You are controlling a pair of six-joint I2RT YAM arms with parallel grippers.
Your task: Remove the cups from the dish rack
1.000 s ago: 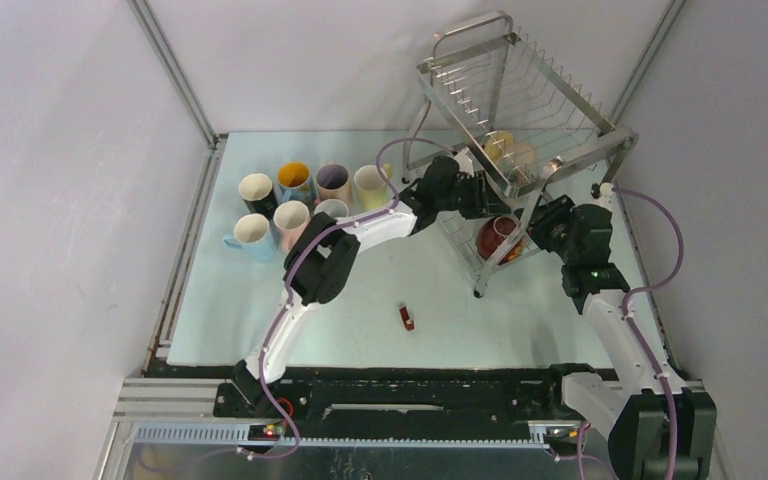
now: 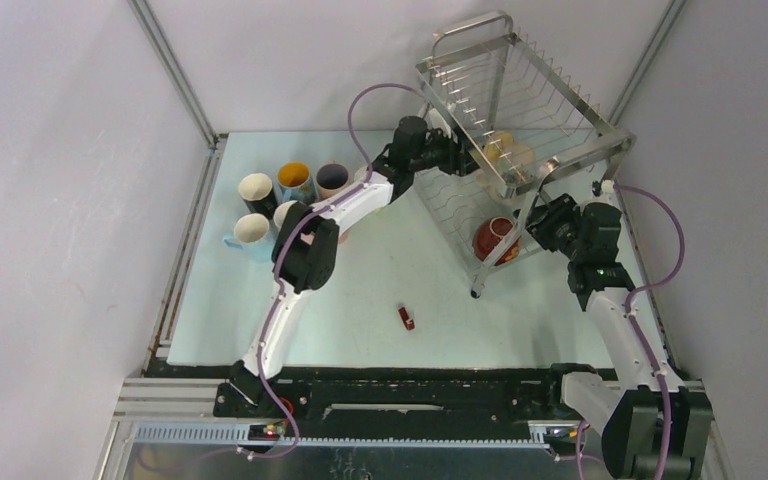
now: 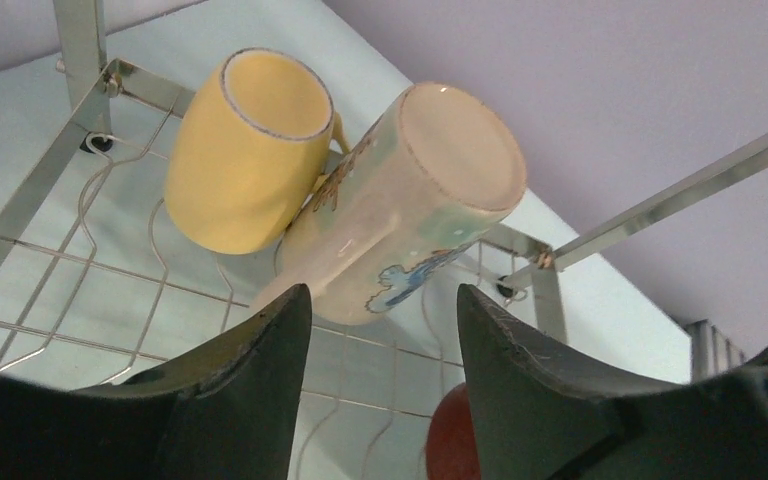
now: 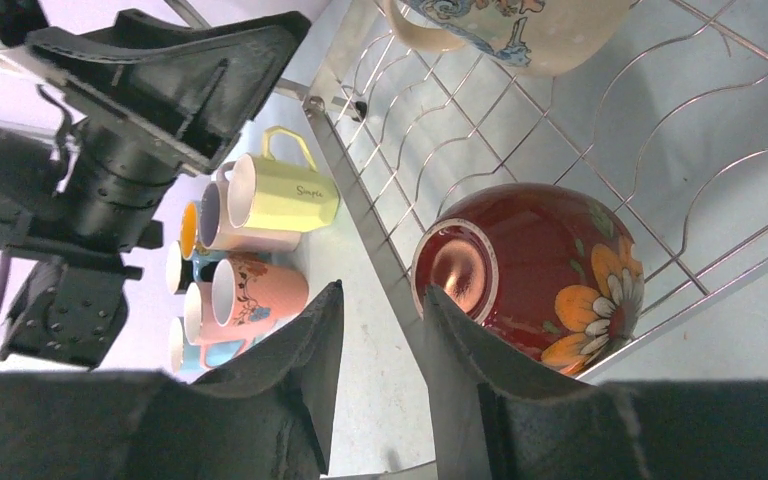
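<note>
My left gripper reaches into the rack's lower tier, fingers apart and empty, facing a yellow mug (image 3: 235, 160) and a cream patterned mug (image 3: 410, 200) lying on the wire shelf. A dark red flowered cup (image 4: 540, 270) lies on the same shelf nearer the front, in front of the right wrist camera. My right gripper is at the rack's right front, by that cup. Its fingertips are apart in view; whether they grip the rack or anything else is unclear.
The metal two-tier rack (image 2: 505, 55) stands at the back right, its upper tier empty. Several mugs (image 2: 256, 230) stand at the table's left. A small red-brown object (image 2: 406, 318) lies on the clear front table (image 2: 460, 340).
My left gripper has moved toward the back and left along the rack's left side. The right arm has barely moved.
</note>
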